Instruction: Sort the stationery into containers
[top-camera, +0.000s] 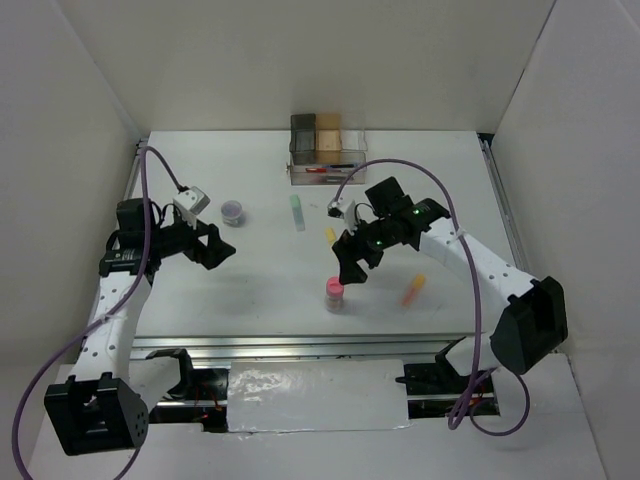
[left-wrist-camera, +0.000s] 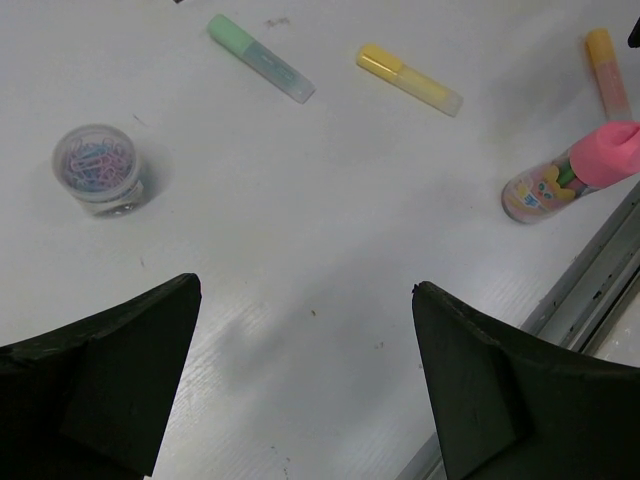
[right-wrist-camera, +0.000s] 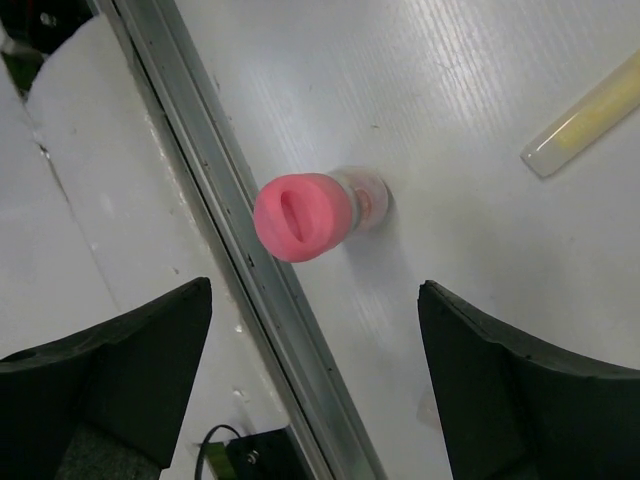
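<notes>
A pink-capped jar stands near the front edge, below my open right gripper; in the right wrist view its cap is just ahead of the empty fingers. My open left gripper hovers empty at the left, near a clear jar of paper clips. A green glue stick, a yellow one and an orange-pink one lie loose on the table. The divided organizer at the back holds pens.
White walls surround the table. A metal rail runs along the front edge. The front left of the table is clear.
</notes>
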